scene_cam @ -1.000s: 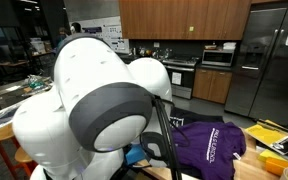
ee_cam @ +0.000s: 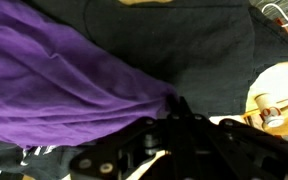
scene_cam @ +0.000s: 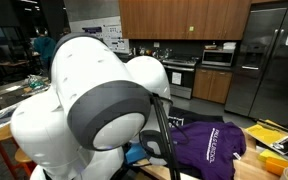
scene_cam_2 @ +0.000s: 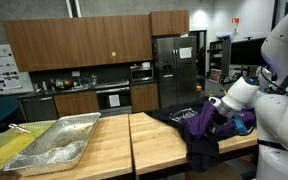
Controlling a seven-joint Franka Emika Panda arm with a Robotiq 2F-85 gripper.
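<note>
A purple cloth (scene_cam: pixel 212 150) lies rumpled over a black cloth on the table. In the wrist view the purple cloth (ee_cam: pixel 59 85) fills the left side, and its folds narrow towards my gripper. The gripper is shut, its fingertips at the tapered edge of the purple cloth; whether any fabric is pinched between them does not show clearly. The black cloth (ee_cam: pixel 199 50) spreads beyond the fingertips. In exterior view 1 my own arm hides the gripper.
Yellow packets (scene_cam: pixel 269 136) lie on the table right of the cloth. A foil tray (scene_cam_2: pixel 59 140) sits at the left in exterior view 2, with bare wooden tabletop (scene_cam_2: pixel 109 140) beside it. A white cup-like object (ee_cam: pixel 267 103) is near the gripper's right side.
</note>
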